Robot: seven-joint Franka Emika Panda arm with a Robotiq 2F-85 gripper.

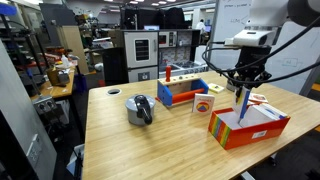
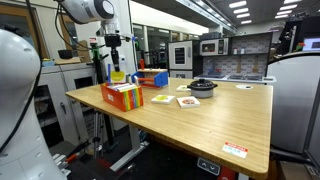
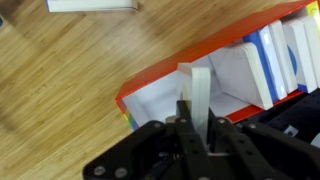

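Note:
A thin book-like item (image 3: 200, 88) is pinched upright in my gripper (image 1: 245, 87), which is shut on it. Its narrow edge looks blue in exterior view 1, and a yellow face shows in exterior view 2. Beneath is an open red box (image 1: 232, 134) with a rainbow-striped corner. The item's lower end reaches down to the box's opening, over its empty white part in the wrist view; whether it touches the bottom is hidden. Several upright books (image 3: 268, 62) stand at one end of the box.
A small white box with a colored picture (image 1: 203, 104) stands beside the red box. A grey pot (image 1: 138, 110) and a red-and-blue rack (image 1: 183, 88) are farther off. The table's left front (image 1: 120, 155) is bare.

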